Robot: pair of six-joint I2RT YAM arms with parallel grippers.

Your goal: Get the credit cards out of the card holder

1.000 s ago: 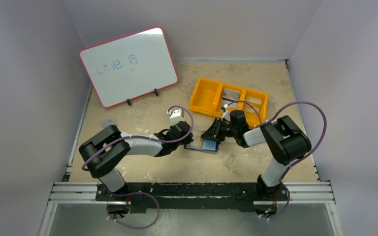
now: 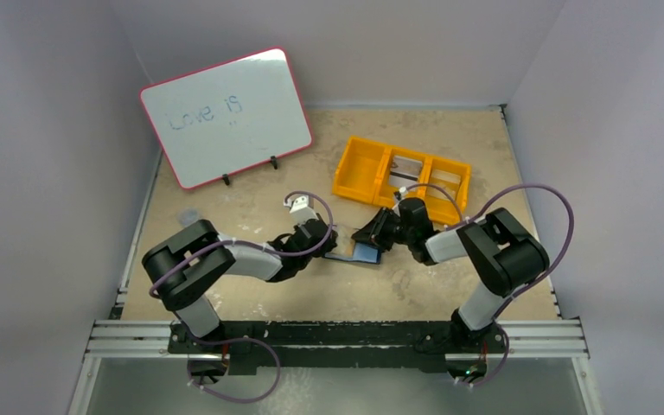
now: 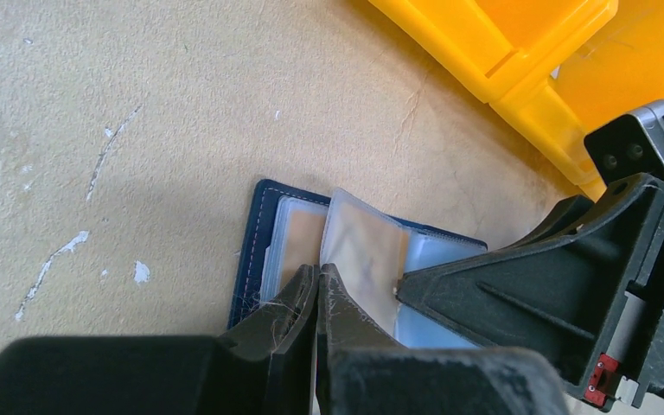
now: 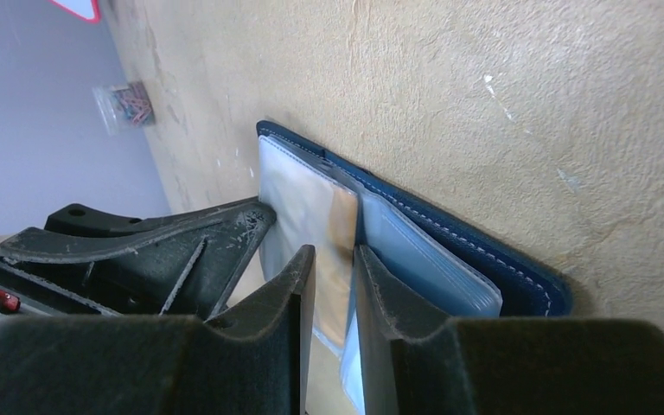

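Observation:
An open dark blue card holder [image 3: 251, 259] lies on the table with clear sleeves [image 3: 367, 242] over pale blue and tan inserts. My left gripper is shut at the edge of a raised sleeve; I cannot tell whether a thin layer is between its tips. My right gripper straddles the top sleeve's edge, its fingers slightly apart; whether they grip it is unclear. In the top view both grippers meet over the holder and hide much of it.
An orange three-compartment bin [image 2: 359, 169] stands just behind. A whiteboard [image 2: 225, 117] is at back left, a small clear cup [image 2: 188, 216] at left. The front of the table is clear.
My left gripper and wrist have shifted slightly left and down in the top view. The right wrist has moved a little.

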